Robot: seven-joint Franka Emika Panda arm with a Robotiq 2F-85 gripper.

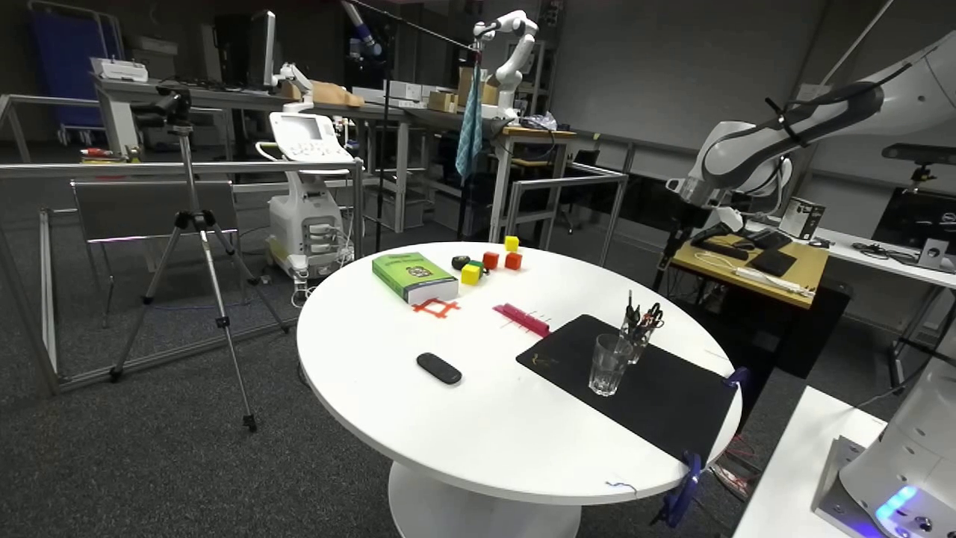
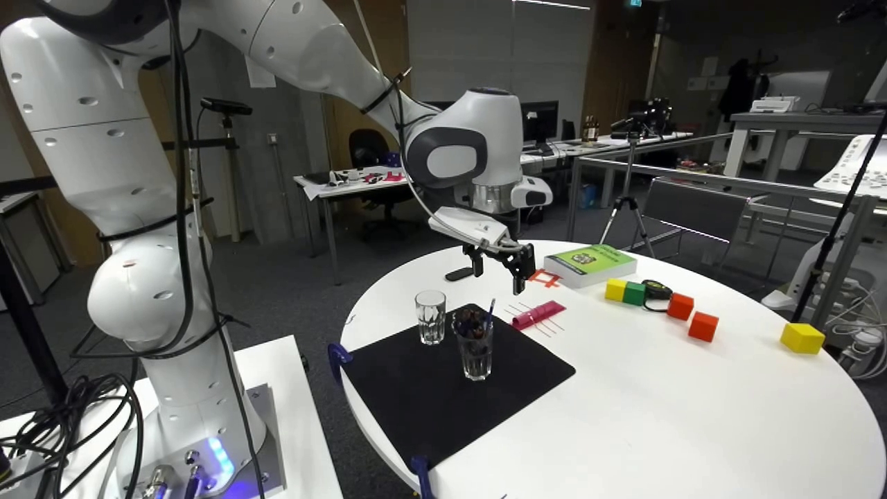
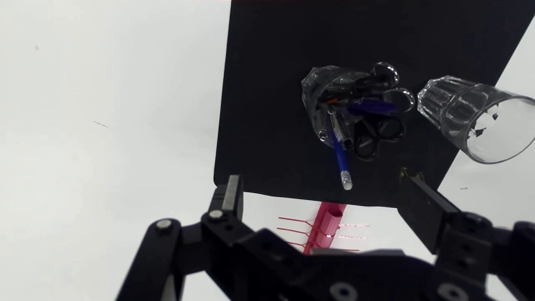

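Note:
My gripper is open, its two fingers wide apart with nothing held between them. In exterior view 2 the gripper (image 2: 497,274) hangs above the table, over the far side of the black mat (image 2: 416,399). On that mat stands a faceted glass (image 2: 476,357) filled with pens, scissors and a blue pencil (image 3: 340,155) that leans out toward the gripper side. An empty clear glass (image 2: 430,320) stands upright beside it. Past the mat's edge lies a pinkish-red holder (image 3: 328,225) with thin prongs, partly covered by the gripper in the wrist view.
A green book (image 1: 414,276), a red frame piece (image 1: 436,308) and a dark oblong object (image 1: 439,368) lie on the white round table (image 1: 376,421). Several coloured cubes, among them a red cube (image 2: 703,326), sit farther off. Blue clamps (image 1: 688,489) grip the mat's edge.

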